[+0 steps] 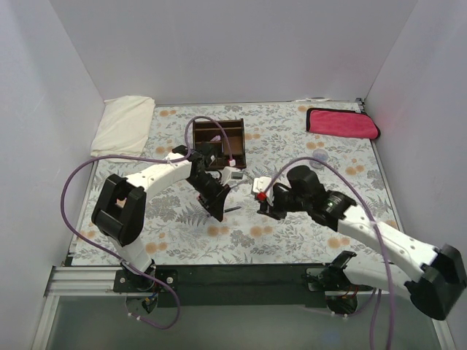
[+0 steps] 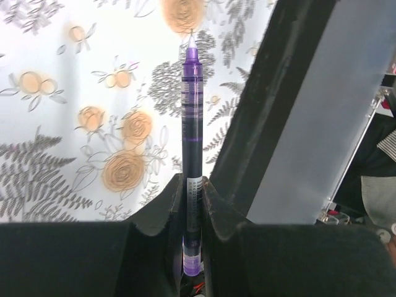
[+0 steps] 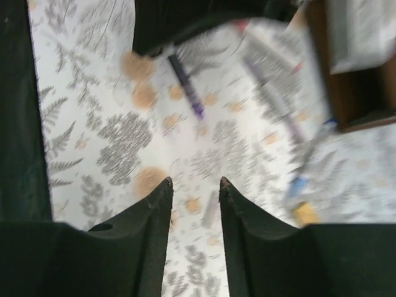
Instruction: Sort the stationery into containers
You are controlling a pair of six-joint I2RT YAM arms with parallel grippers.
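Note:
My left gripper (image 1: pixel 217 208) is shut on a purple pen (image 2: pixel 192 111), held over the patterned table near its front edge. My right gripper (image 1: pixel 270 204) is to the right of it, its fingertips slightly apart in the right wrist view, nothing seen between them. In that blurred view loose pens lie on the table, a grey one (image 3: pixel 275 99) and a blue one (image 3: pixel 300 176), with a yellow item (image 3: pixel 306 213). The wooden organizer (image 1: pixel 233 124) stands at the back centre with items in it.
A red pouch (image 1: pixel 343 124) lies at the back right, a round clear container (image 1: pixel 319 156) below it, and a cream cloth (image 1: pixel 124 124) at the back left. The table's right half is mostly clear.

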